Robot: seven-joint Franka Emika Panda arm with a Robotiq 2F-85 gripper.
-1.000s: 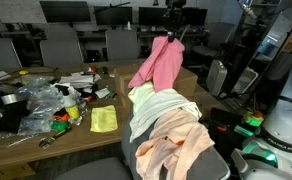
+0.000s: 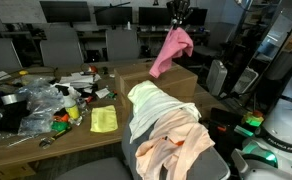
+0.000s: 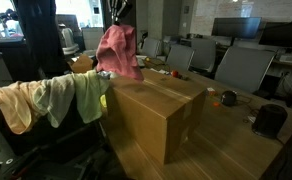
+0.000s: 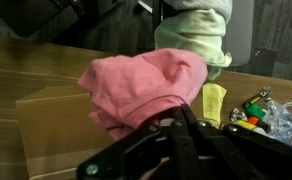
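Observation:
A pink cloth (image 2: 172, 48) hangs in the air above the cardboard box, gathered at its top in my gripper (image 2: 178, 24). The wrist view shows the same pink cloth (image 4: 146, 85) spread out in front of the fingers (image 4: 183, 118), which are shut on part of it. In the second exterior view the cloth (image 3: 120, 51) dangles just over the box's far left corner. On a chair back lie a white cloth (image 2: 154, 107) and a peach cloth (image 2: 176, 148), both clear of my gripper.
A cardboard box (image 3: 171, 108) stands under the cloth. A yellow cloth (image 2: 104, 119) lies flat on the wooden table (image 2: 46, 150). Plastic bags (image 2: 44, 103) and small bottles crowd the table's left part. Office chairs (image 2: 62, 50) stand behind.
The pink cloth and my gripper have risen. The cloth hung wider and lower over the box and white cloth before; now it is narrower and its lower end swings to the left.

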